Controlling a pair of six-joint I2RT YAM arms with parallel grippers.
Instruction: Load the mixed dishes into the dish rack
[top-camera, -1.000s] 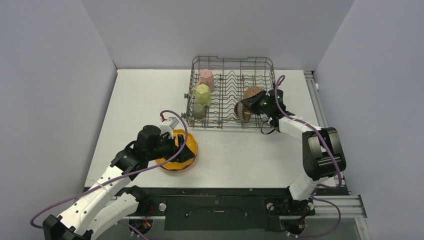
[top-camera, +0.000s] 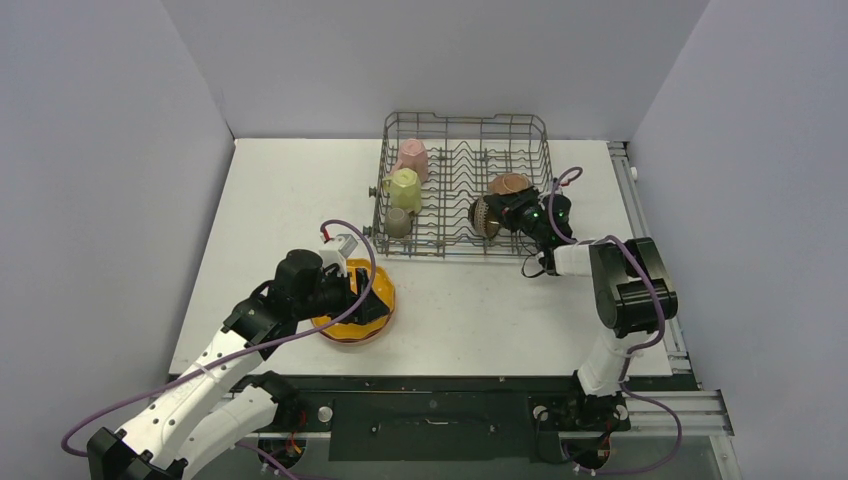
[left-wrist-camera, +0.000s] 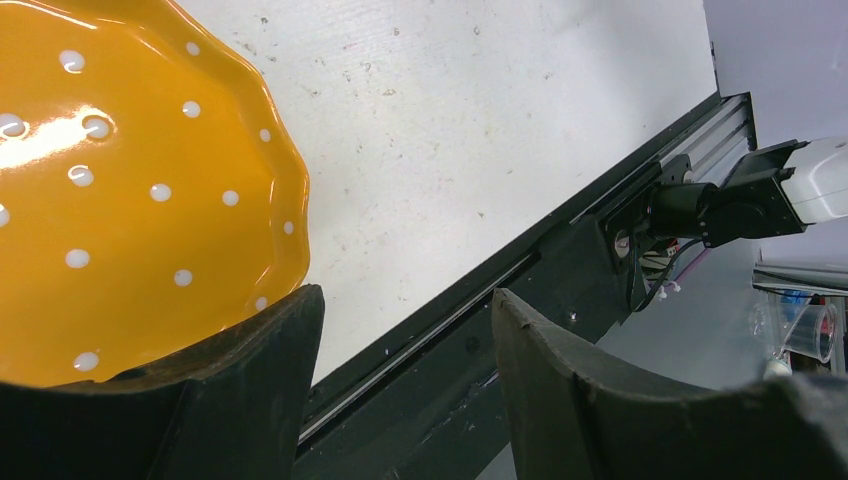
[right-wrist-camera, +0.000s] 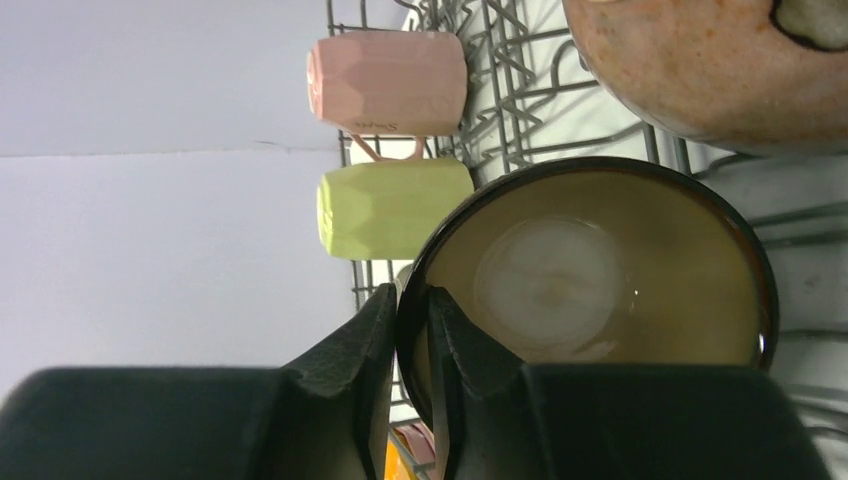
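Observation:
In the top view, the wire dish rack (top-camera: 450, 243) stands at the back of the table. My right gripper is shut on the rim of a dark-edged brown bowl (right-wrist-camera: 640, 290), which is tilted on its side over the rack's front right part. Close behind that bowl lies a brown-orange dish (top-camera: 509, 183). A pink mug (top-camera: 411, 157), a green mug (top-camera: 404, 190) and a small grey cup (top-camera: 397, 222) stand along the rack's left side. My left gripper is open and empty beside a yellow, white-dotted plate (left-wrist-camera: 130, 220), above the table's front.
The yellow plate seems to lie on another dish, whose pinkish edge (top-camera: 350, 340) shows below it. Middle rows of the rack (top-camera: 455, 165) look free. Table (top-camera: 470, 320) is otherwise bare in front of the rack.
The right forearm shifted. My left arm stayed put.

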